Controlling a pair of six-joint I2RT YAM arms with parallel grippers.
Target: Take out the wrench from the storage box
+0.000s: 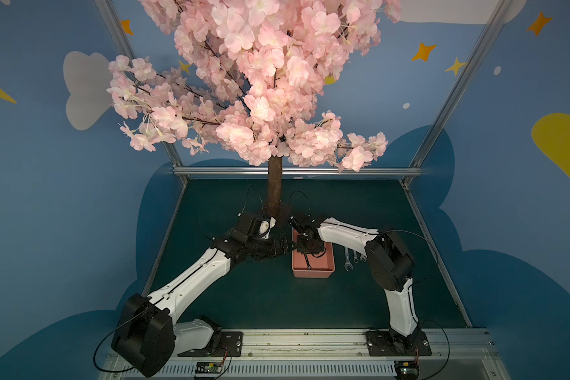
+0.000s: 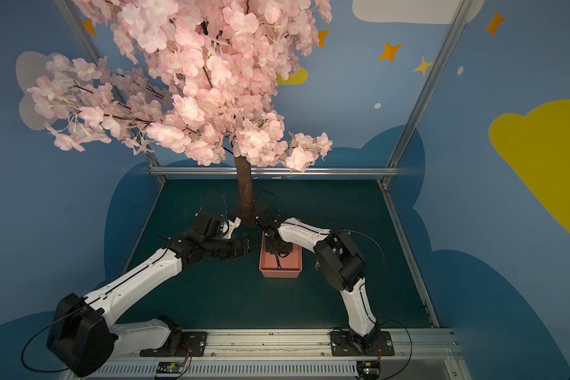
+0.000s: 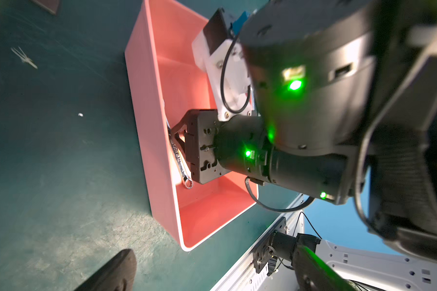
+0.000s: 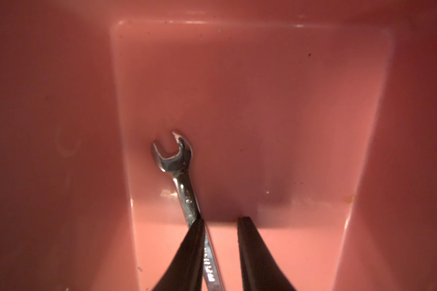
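A pink storage box [image 1: 313, 273] sits mid-floor; inside lies a silver wrench [image 4: 177, 157], its open end showing in the right wrist view, ring end [image 3: 188, 182] in the left wrist view. My right gripper is down inside the box, open, with the wrench under its left finger; nothing shows held between the fingertips. My left gripper is open beside the box on the left, above bare floor, its fingers wide apart with nothing between them.
More wrenches [image 1: 348, 262] lie on the floor right of the box. The tree trunk [image 1: 274, 186] stands behind it. The floor [image 1: 202, 291] in front and left is clear. The arms are close together, the right one over the box and the left one beside it.
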